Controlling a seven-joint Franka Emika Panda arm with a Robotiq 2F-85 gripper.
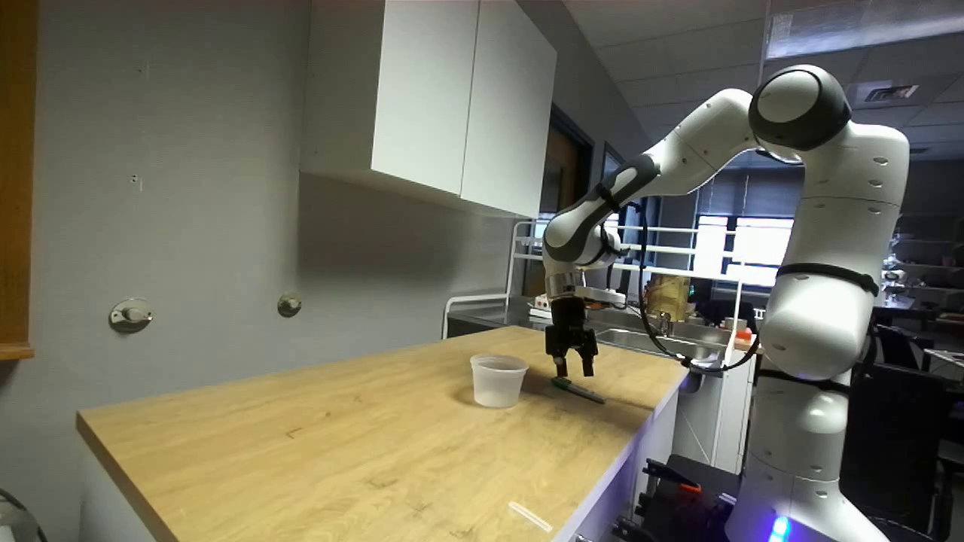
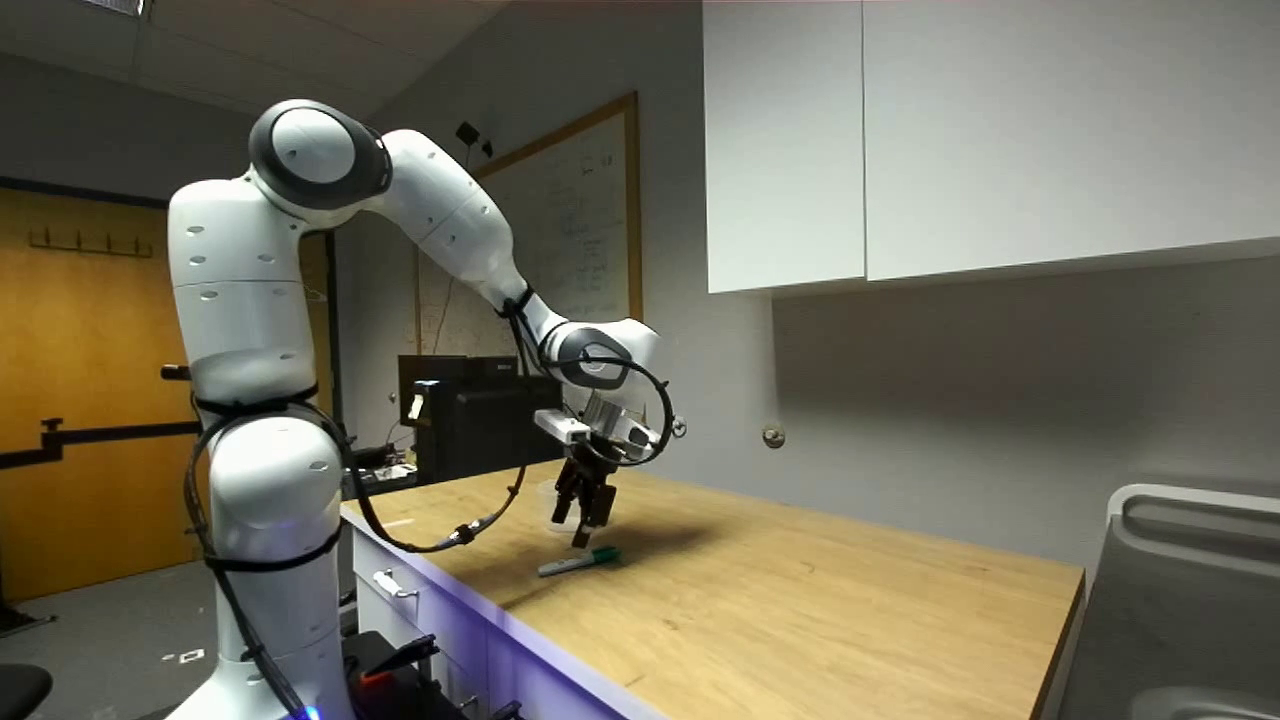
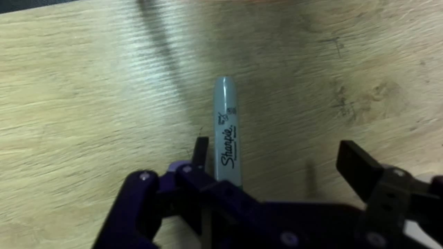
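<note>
A Sharpie marker (image 3: 226,128), grey with a green cap, lies flat on the wooden counter. In the wrist view its cap end is hidden behind my gripper, whose fingers stand wide apart with nothing held. The marker's body shows between the two fingers, much closer to the left one. From outside, my gripper (image 1: 574,373) points down just above the marker (image 1: 578,390). The second exterior view also has the gripper (image 2: 583,540) over the marker (image 2: 579,562), at the green cap's side.
A translucent plastic tub (image 1: 497,381) stands upright on the counter near the gripper. A short white strip (image 1: 530,516) lies by the front edge. Most of the counter (image 1: 298,433) is bare, and white cabinets (image 1: 465,99) hang above it.
</note>
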